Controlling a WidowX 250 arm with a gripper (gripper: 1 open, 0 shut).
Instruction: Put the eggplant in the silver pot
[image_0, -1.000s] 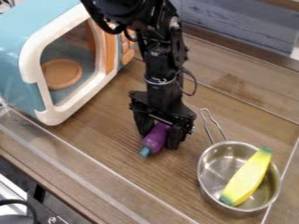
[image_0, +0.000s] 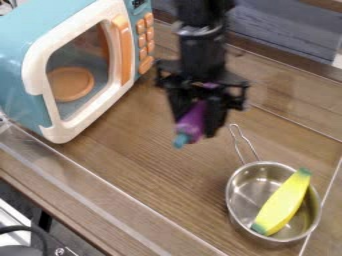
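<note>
The purple eggplant (image_0: 191, 122), its teal stem end pointing down, hangs above the table with my gripper (image_0: 203, 100) shut on it. Motion blurs both the arm and the eggplant, and the fingers hide the eggplant's upper part. To the lower right stands the silver pot (image_0: 235, 199), its wire handle pointing up and left. My gripper is up and to the left of the pot, apart from it.
A yellow banana-like toy (image_0: 282, 204) with green ends lies in the pot. At the upper left is a blue and white toy microwave (image_0: 51, 30) with its front opening facing the table. Bare wooden table (image_0: 147, 180) lies left of the pot.
My gripper has risen from the table and shifted slightly right, and the eggplant has come up with it. The pot, the yellow toy and the microwave have stayed in place.
</note>
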